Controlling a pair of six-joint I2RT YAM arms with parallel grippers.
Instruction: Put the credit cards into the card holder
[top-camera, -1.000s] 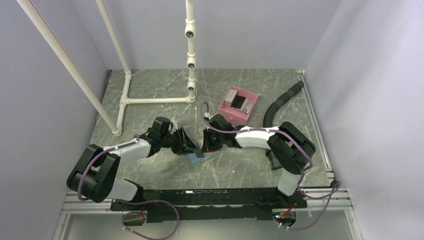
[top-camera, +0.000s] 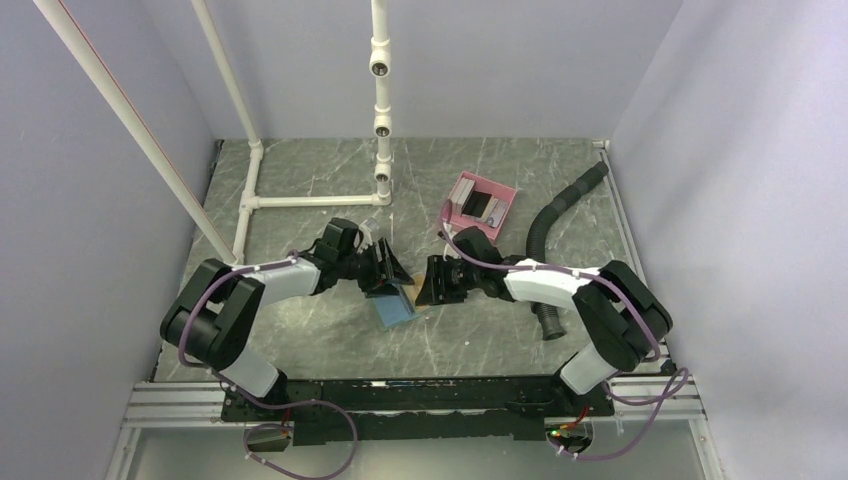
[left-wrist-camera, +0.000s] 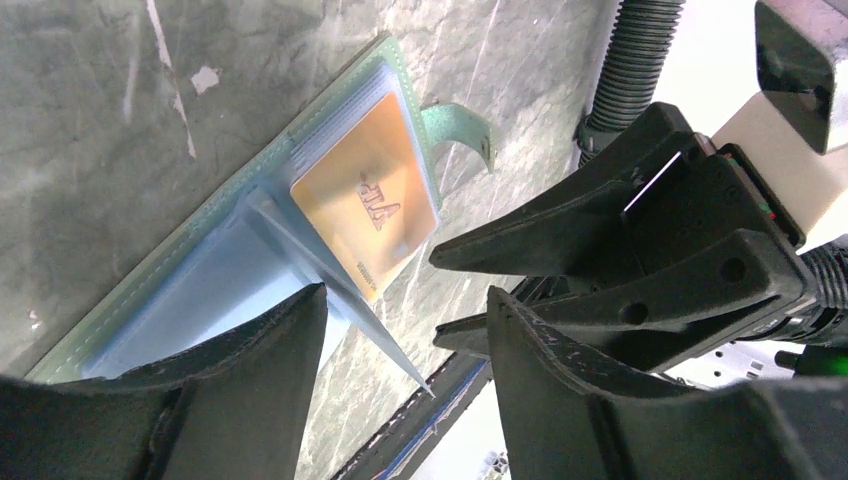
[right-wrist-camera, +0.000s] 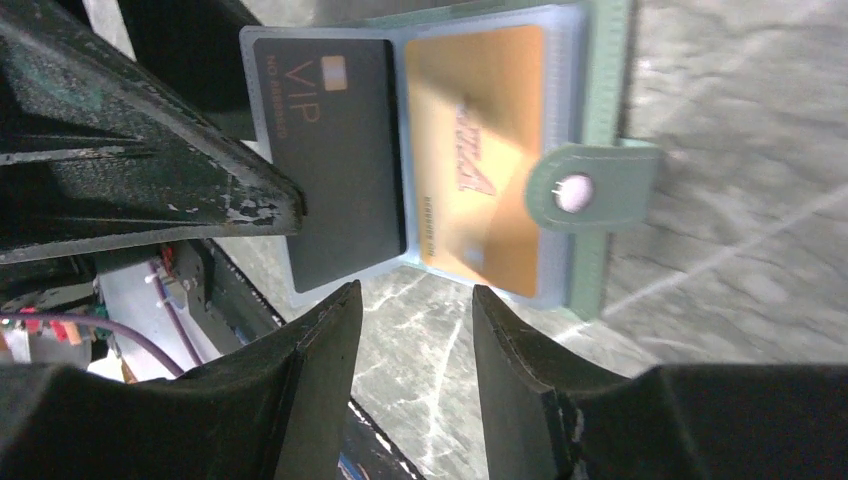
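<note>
The card holder (top-camera: 395, 310) lies open on the table between both grippers. An orange card (left-wrist-camera: 355, 180) sits in its clear sleeve; a black VIP card (right-wrist-camera: 335, 160) fills the neighbouring sleeve in the right wrist view, seen edge-on among the clear leaves in the left wrist view. My left gripper is open over the holder, the upright leaf with the black VIP card between its fingers. My right gripper is open just beside the holder's lower edge, nothing between its fingers.
A pink box (top-camera: 490, 188) of cards stands behind the right arm. A black ribbed hose (top-camera: 548, 220) lies at the right, white pipes (top-camera: 315, 200) at the back left. The front table area is clear.
Both arms have moved rightward, the right one more so, drawing back from the holder's middle and uncovering more of it.
</note>
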